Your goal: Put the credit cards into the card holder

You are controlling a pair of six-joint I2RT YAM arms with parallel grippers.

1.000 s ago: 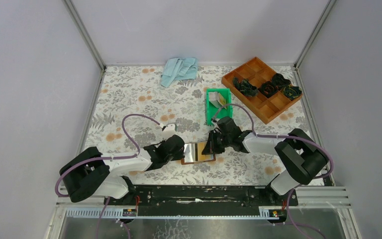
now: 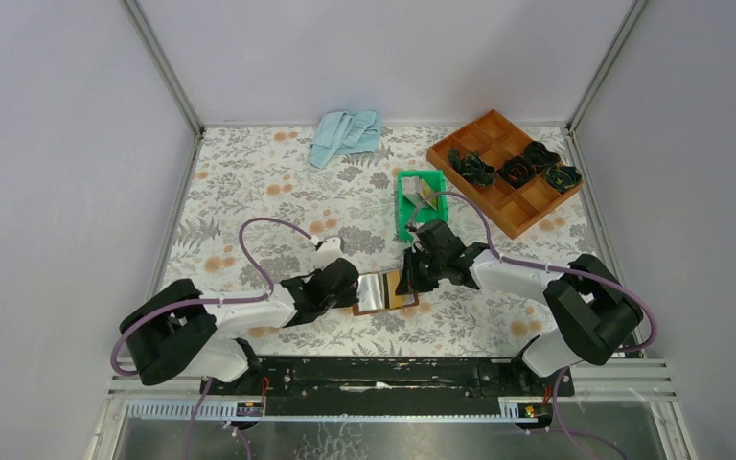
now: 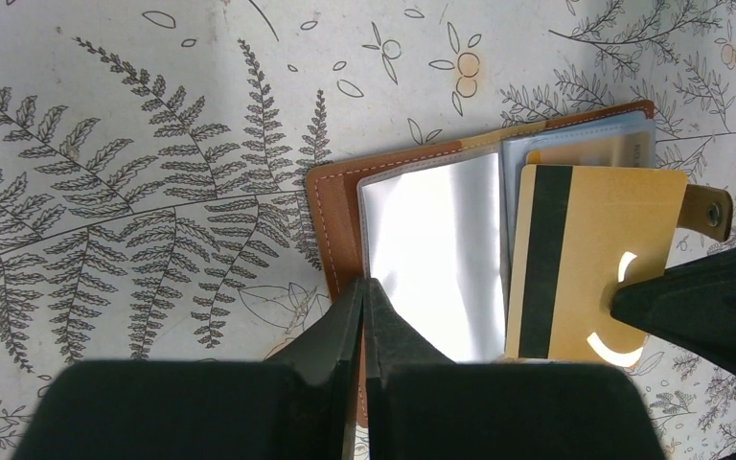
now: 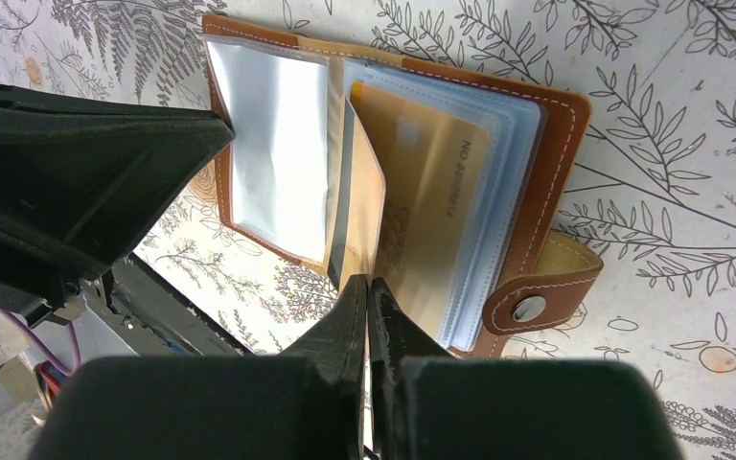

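Observation:
The brown card holder (image 2: pixel 369 310) lies unfolded, with clear sleeves; its left sleeve (image 3: pixel 431 259) shows white. My right gripper is shut on the near edge of a gold card (image 4: pixel 359 206) with a dark stripe. That card tilts up over the holder's middle. Beneath it, another gold card (image 4: pixel 426 192) sits inside the right-hand sleeves. My left gripper is at the holder's left side, fingertips close together at the white sleeve's edge; whether they pinch that edge is unclear.
A green tray (image 2: pixel 406 232) with more cards stands behind the right arm. Farther back are a wooden compartment box (image 2: pixel 498 213) holding dark bundles and a blue cloth (image 2: pixel 345 134). A snap strap (image 4: pixel 546 292) sticks out at the holder's right side.
The card holder has slid slightly right, and the right gripper has shifted right with the gold card. My left gripper has moved slightly right.

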